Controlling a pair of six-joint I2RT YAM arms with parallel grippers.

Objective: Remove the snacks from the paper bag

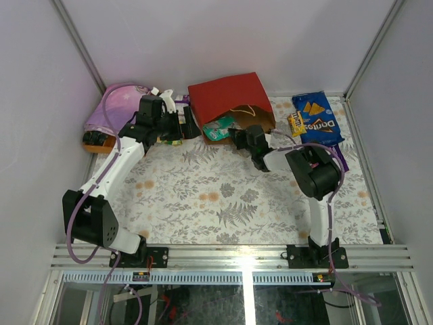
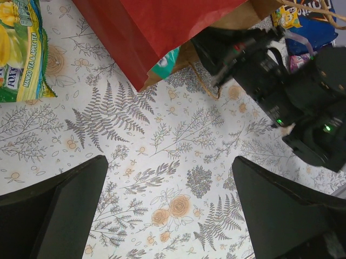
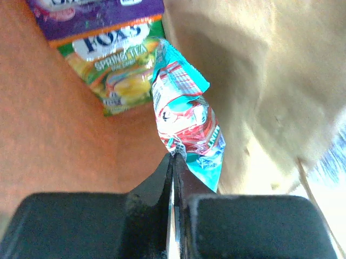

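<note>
The red paper bag (image 1: 230, 91) lies on its side at the back, its brown mouth facing the front. At that mouth, my right gripper is shut on a teal snack packet (image 3: 186, 116), pinched by one end; part of the packet (image 1: 218, 127) shows in the top view. Deeper inside are a purple candy packet (image 3: 102, 16) and a green Fox's spring tea packet (image 3: 121, 65). My left gripper stands wide open over bare table, left of the bag in the top view, nothing between its fingers.
A green-yellow tea candy packet (image 2: 21, 51) lies left of the bag. On the right are a blue snack bag (image 1: 316, 118), a small yellow packet (image 1: 296, 123) and a partly hidden purple packet (image 1: 340, 157). A pink cushion-like thing (image 1: 122, 112) sits back left. The table's middle is clear.
</note>
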